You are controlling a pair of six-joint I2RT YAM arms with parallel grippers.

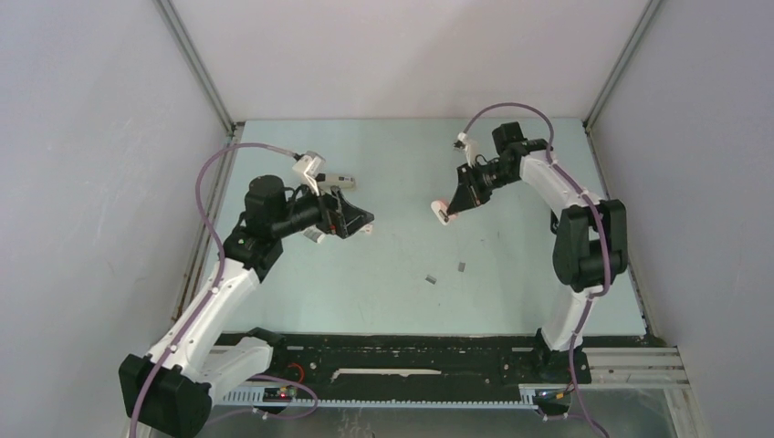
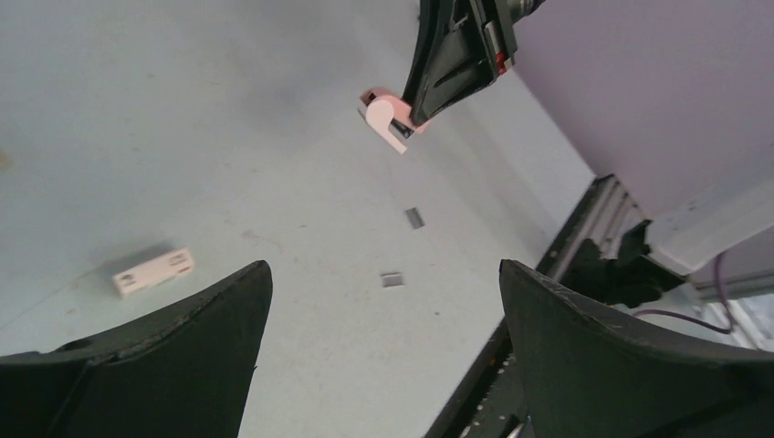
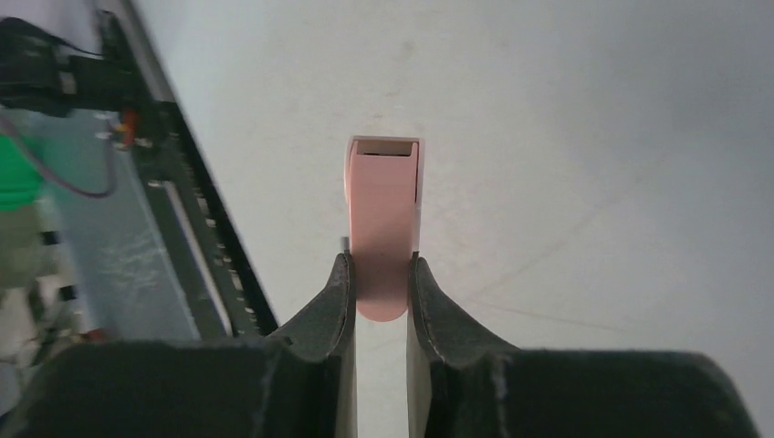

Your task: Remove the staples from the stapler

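Note:
The pink stapler [image 1: 441, 210] is held up off the table [image 1: 392, 283] by my right gripper [image 1: 454, 209]; in the right wrist view its pink body [image 3: 381, 219] points away between the nearly closed fingertips. The left wrist view shows it [image 2: 379, 114] with a pale pink side facing. My left gripper hangs open over the left middle of the table, nothing between its fingers. Two small grey pieces [image 1: 430, 279] [image 2: 414, 217] lie apart on the table; whether they are staple strips cannot be told.
A long beige object [image 1: 339, 181] lies behind my left arm, with another small pale object [image 1: 312, 234] partly hidden by the arm. A small pale block [image 2: 151, 270] lies near the left gripper. The front and middle of the table are largely clear.

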